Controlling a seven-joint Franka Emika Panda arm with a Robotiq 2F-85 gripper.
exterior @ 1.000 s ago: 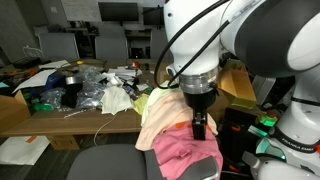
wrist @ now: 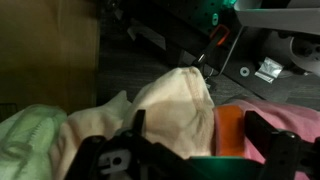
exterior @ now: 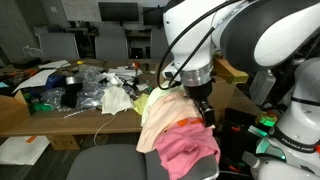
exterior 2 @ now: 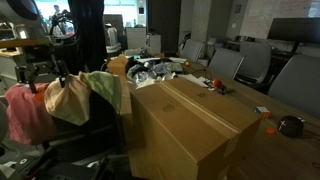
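Note:
My gripper is open above the cloths, its two black fingers spread apart and nothing held between them. Under it lie a cream cloth (wrist: 172,108) and, to the right in the wrist view, a pink cloth (wrist: 285,117). A small orange item (wrist: 230,130) rests where the two cloths meet, close to the right finger. In exterior view 1 the orange item (exterior: 183,123) shows on the pink cloth (exterior: 187,150), below the gripper (exterior: 192,104). A pale green cloth (wrist: 25,140) lies at the left of the wrist view.
A brown table (exterior: 75,123) holds a white cloth (exterior: 115,97), plastic bags (exterior: 90,92) and other clutter. A large cardboard box (exterior 2: 185,125) stands beside the cloths. Grey chairs (exterior: 105,160) are nearby, and the dark floor (wrist: 125,75) shows beyond the cloths.
The gripper has risen a little off the pink cloth and turned, so that its fingers show spread apart in exterior view 1. The cloths look about the same.

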